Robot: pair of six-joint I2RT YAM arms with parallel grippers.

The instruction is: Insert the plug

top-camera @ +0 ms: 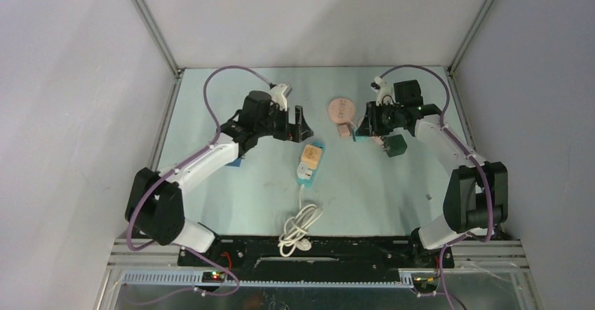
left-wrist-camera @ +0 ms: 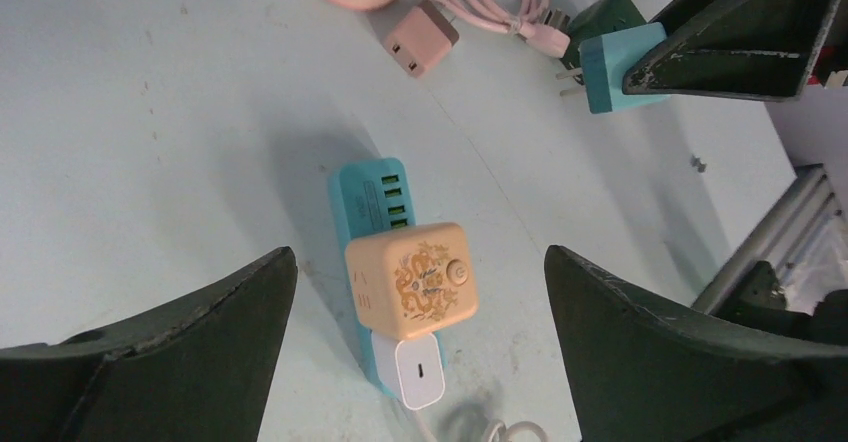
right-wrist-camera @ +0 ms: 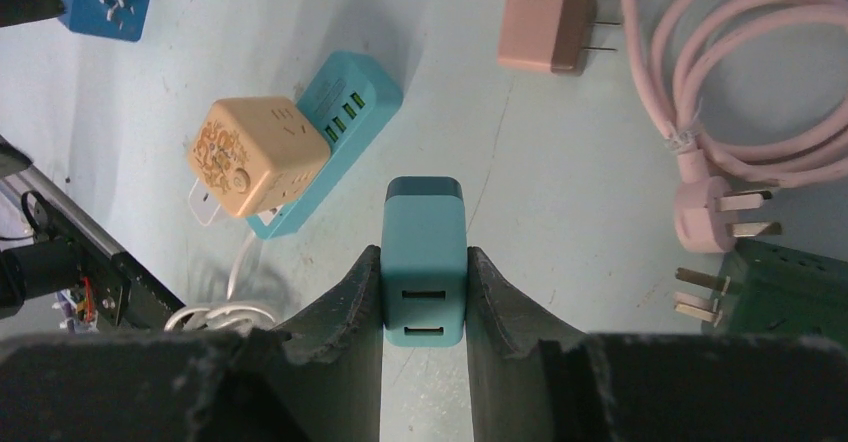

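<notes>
A blue power strip (left-wrist-camera: 360, 192) lies mid-table, an orange cube adapter (left-wrist-camera: 410, 282) and a white adapter (left-wrist-camera: 408, 367) on it. My right gripper is shut on a teal cube plug (left-wrist-camera: 610, 67), held above the table right of the strip, near the pink items. My left gripper stands open with empty fingers, up and left of the strip.
A pink round hub (top-camera: 342, 109), pink adapter (right-wrist-camera: 540, 32), coiled pink cable and green plug block (top-camera: 395, 146) lie back right. A blue cube (right-wrist-camera: 105, 2) is at left. The white cable coil (top-camera: 300, 226) lies at the front.
</notes>
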